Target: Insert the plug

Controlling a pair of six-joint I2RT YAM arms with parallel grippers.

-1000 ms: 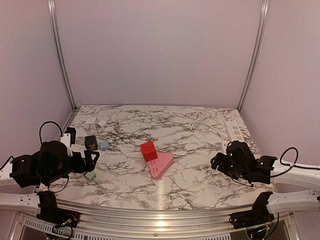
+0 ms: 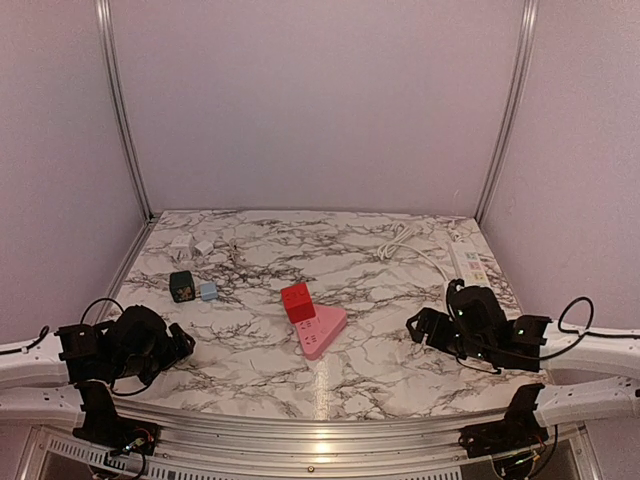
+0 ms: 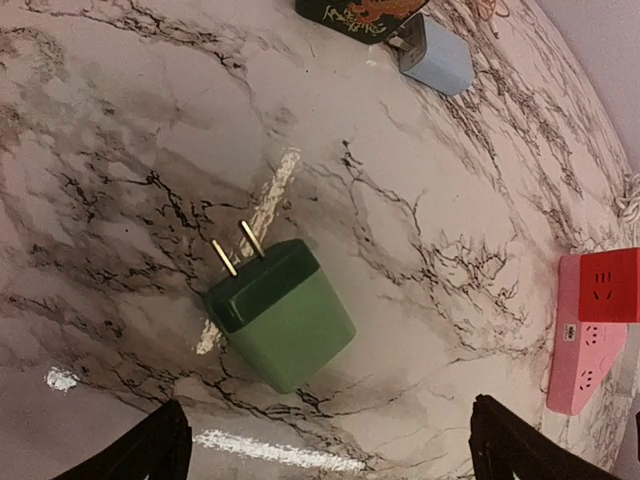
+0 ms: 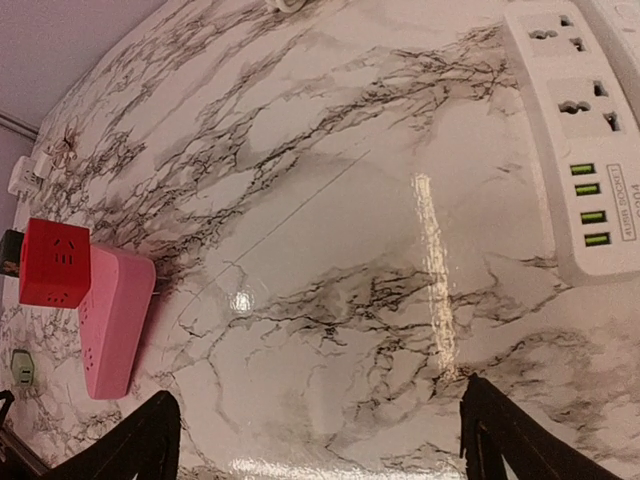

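A green plug (image 3: 280,320) with two pins lies on the marble table, centred between the open fingers of my left gripper (image 2: 178,340) in the left wrist view; the top view hides it under that gripper. My right gripper (image 2: 418,325) is open and empty over the right side. A white power strip (image 4: 570,140) lies at the right. A pink triangular socket block (image 2: 322,335) sits at the middle with a red cube (image 2: 297,301) on it.
A dark green cube (image 2: 182,286), a light blue block (image 2: 208,291) and small white items (image 2: 182,248) stand at the back left. A coiled white cable (image 2: 395,245) lies at the back right. The table's centre back is clear.
My left gripper has tilted and moved down over the green plug, now covering it in the top view. My right gripper has shifted slightly to the left.
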